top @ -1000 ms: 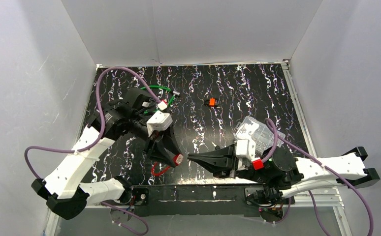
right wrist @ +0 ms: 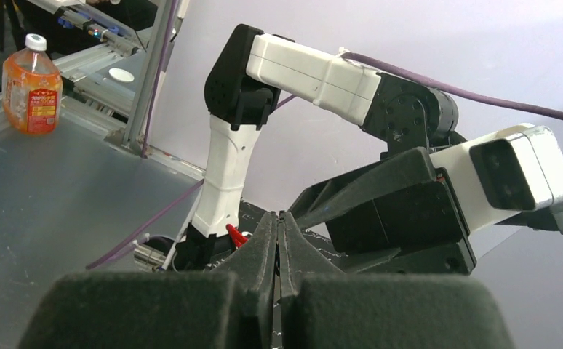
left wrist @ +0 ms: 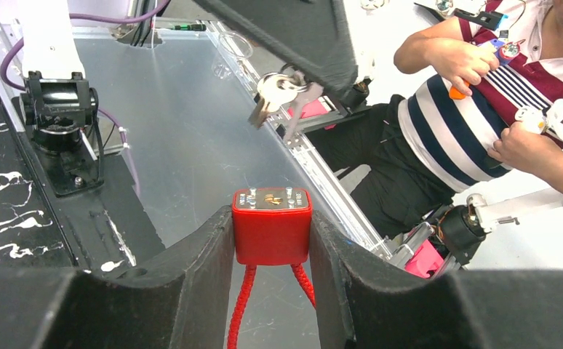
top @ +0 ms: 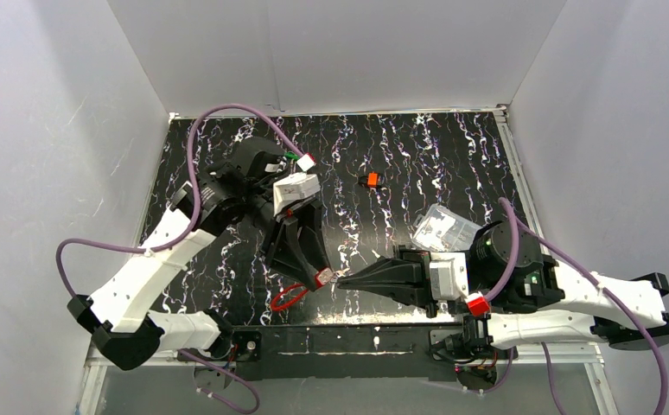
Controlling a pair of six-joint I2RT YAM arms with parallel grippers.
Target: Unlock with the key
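Observation:
A red lock (left wrist: pixel 272 236) with metal contacts or dials on its face sits between the fingers of my left gripper (top: pixel 321 275), which is shut on it. Its red cable (top: pixel 287 300) loops down toward the table's front edge. My right gripper (top: pixel 340 284) is shut, its tips close beside the lock from the right. In the left wrist view, metal keys (left wrist: pixel 278 93) hang at the tip of the dark right gripper fingers (left wrist: pixel 293 36), apart from the lock's face in that view. The right wrist view hides the keys behind the fingertips.
An orange and black lock (top: pixel 372 180) lies at the back middle of the marbled table. A clear box (top: pixel 445 231) with small parts stands behind the right gripper. A green cable (top: pixel 293 156) shows partly behind the left arm. The back right of the table is free.
Over the last second the left gripper with the red lock has shifted slightly right. The right gripper is now farther to the right and closer to the lock. More of the green cable is covered.

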